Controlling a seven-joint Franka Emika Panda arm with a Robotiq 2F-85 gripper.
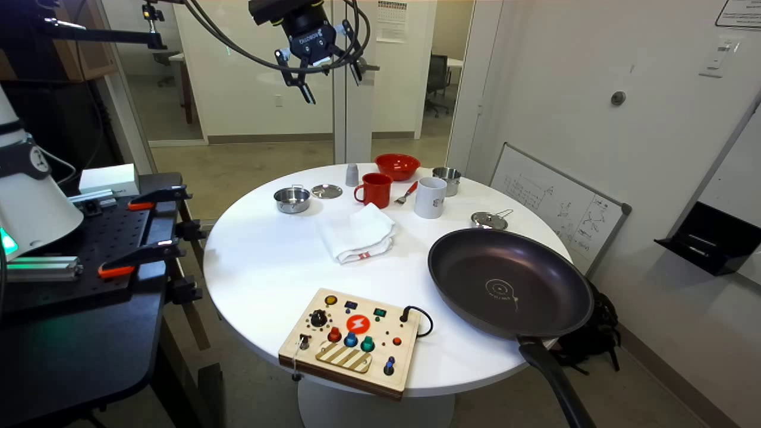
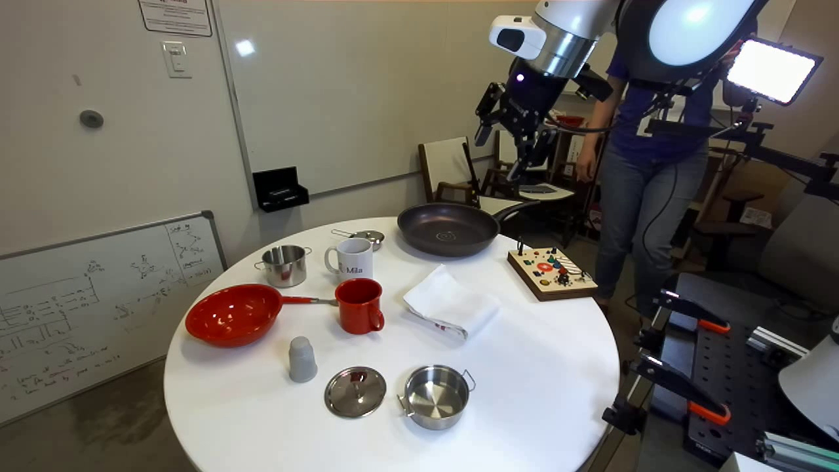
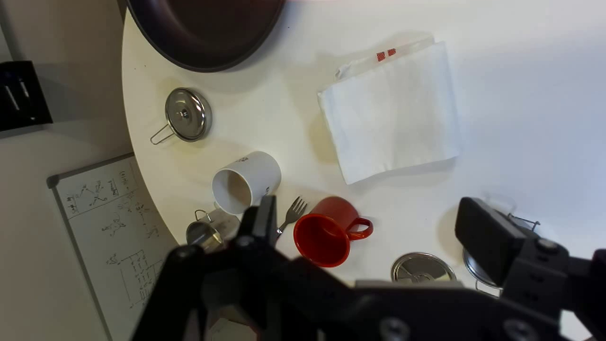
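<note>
My gripper [image 1: 332, 87] hangs high above the round white table, its fingers spread wide and nothing between them; it is open. In the wrist view the two dark fingers [image 3: 489, 241] stand far apart over the tabletop. Below lies a folded white cloth [image 3: 397, 113] at mid-table. A red mug [image 3: 325, 233] and a white mug [image 3: 250, 181] stand beside each other, with a red-handled fork [image 2: 305, 299] close by. A red bowl [image 2: 234, 314], a grey shaker [image 2: 302, 360], a steel pot [image 2: 436, 397] and a lid [image 2: 355, 392] sit near one another.
A large dark pan [image 1: 510, 285] rests at the table's edge, its handle jutting past it. The wooden switch board [image 1: 353, 342] lies on another edge. A second steel pot [image 2: 284, 266] and a small lidded pan [image 2: 368, 237] stand near the white mug. Bare tabletop surrounds the cloth.
</note>
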